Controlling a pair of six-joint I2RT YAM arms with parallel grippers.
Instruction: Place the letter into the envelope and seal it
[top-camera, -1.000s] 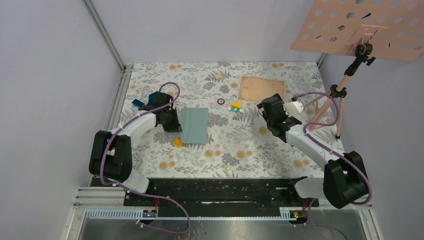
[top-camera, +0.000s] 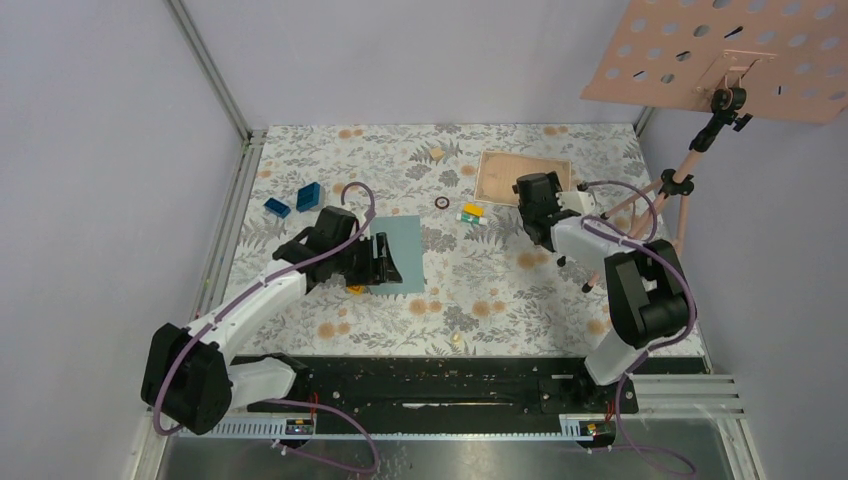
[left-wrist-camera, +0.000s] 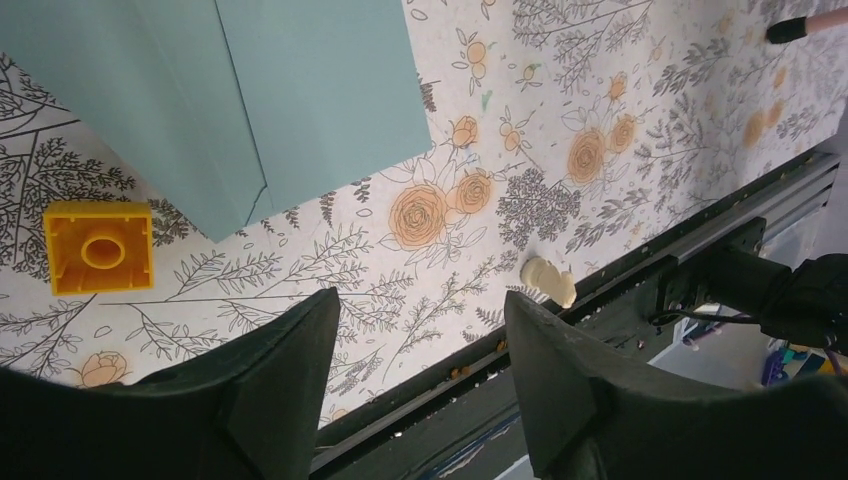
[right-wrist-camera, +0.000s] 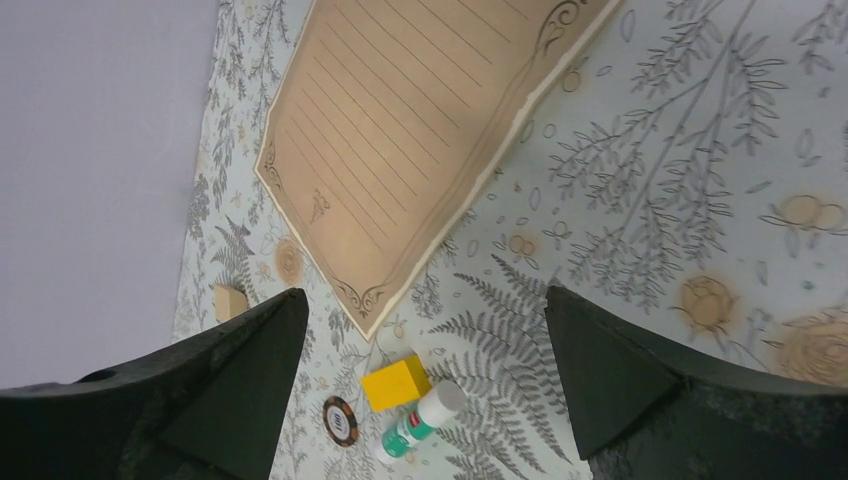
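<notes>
The letter (top-camera: 520, 175), a tan lined sheet with ornate corners, lies flat at the back right; its near edge and one corner show in the right wrist view as a lined sheet (right-wrist-camera: 390, 130). My right gripper (top-camera: 528, 190) hovers by its near side, open and empty. The blue-grey envelope (top-camera: 405, 245) rests on the cloth left of centre. In the left wrist view the envelope (left-wrist-camera: 320, 100) shows a flap crease. Above its near part is my left gripper (top-camera: 390, 278), fingers apart with nothing between the fingertips.
A yellow block (left-wrist-camera: 98, 250) sits beside the envelope, partly under the left arm. Near the letter are a glue stick (right-wrist-camera: 420, 420), a yellow box (right-wrist-camera: 395, 383) and a dark ring (right-wrist-camera: 340, 420). Blue boxes (top-camera: 310, 196) stand at left; a tripod (top-camera: 690, 165) stands at right.
My left gripper has moved right and toward the front, over the envelope, and its fingers have spread. The envelope has shifted slightly right and forward. My right gripper has edged toward the letter.
</notes>
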